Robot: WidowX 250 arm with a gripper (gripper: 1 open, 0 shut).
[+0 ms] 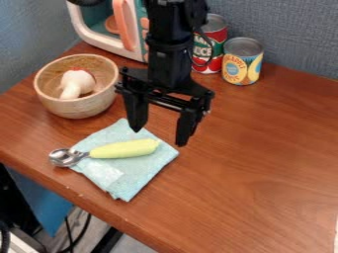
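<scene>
My black gripper (160, 123) hangs over the wooden table (244, 168), its two fingers spread apart with nothing visible between them. It is above and behind a folded light-blue cloth (119, 176), on which lies a spoon with a yellow handle (125, 148) and a metal head to the left. A wooden bowl (50, 80) to the left of the gripper holds a white, mushroom-like object (77, 83).
A red can (209, 42) and a yellow-labelled can (242, 61) stand at the back. A teal toy appliance (95, 20) with a pink part is behind the bowl. The right half of the table is clear.
</scene>
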